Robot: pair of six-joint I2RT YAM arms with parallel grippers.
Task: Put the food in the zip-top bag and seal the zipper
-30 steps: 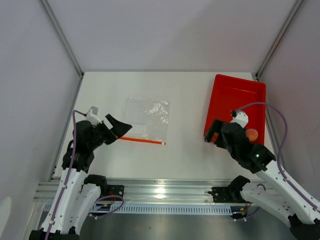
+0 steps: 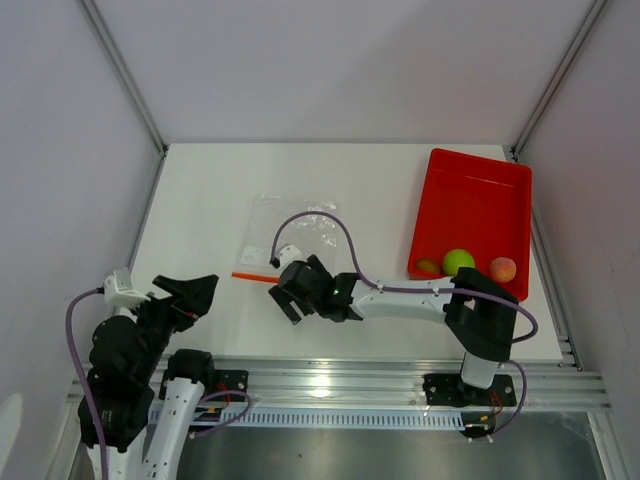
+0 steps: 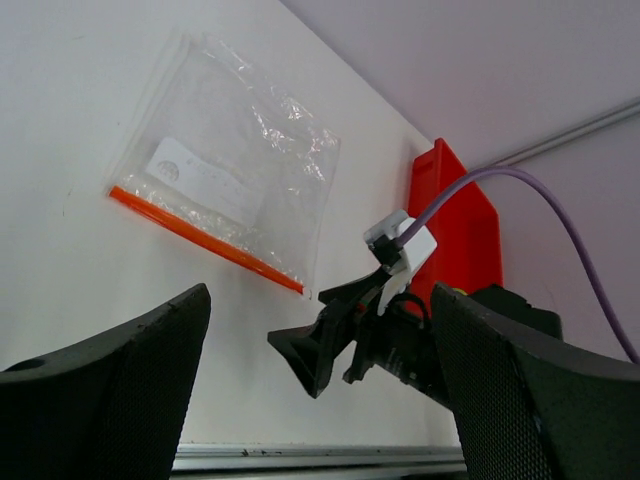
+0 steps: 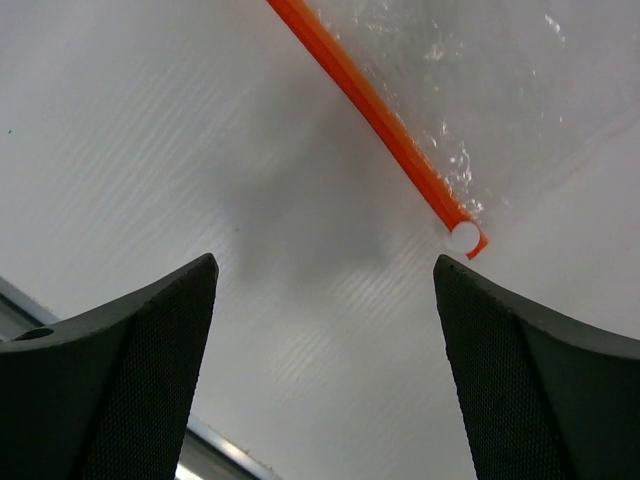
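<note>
A clear zip top bag (image 3: 235, 140) lies flat on the white table, its orange zipper strip (image 3: 205, 240) along the near edge with a small white slider (image 4: 464, 236) at the right end. My right gripper (image 2: 286, 302) is over the table just in front of that strip, fingers apart and only bare table between its fingers. Off to the left of the bag, my left gripper (image 2: 204, 296) is open and empty. A green fruit (image 2: 458, 262), a peach-coloured fruit (image 2: 502, 269) and a brownish-yellow item (image 2: 428, 267) lie in the red bin (image 2: 478, 190).
The red bin stands at the table's right side. My right arm (image 2: 405, 299) reaches across the near half of the table. Bare table (image 2: 375, 200) lies between bag and bin. A metal rail (image 2: 320, 370) borders the near edge.
My right gripper has swept left from the red bin to the bag's near edge. The left gripper has drawn back leftward and toward the near side. The bag lies where it was.
</note>
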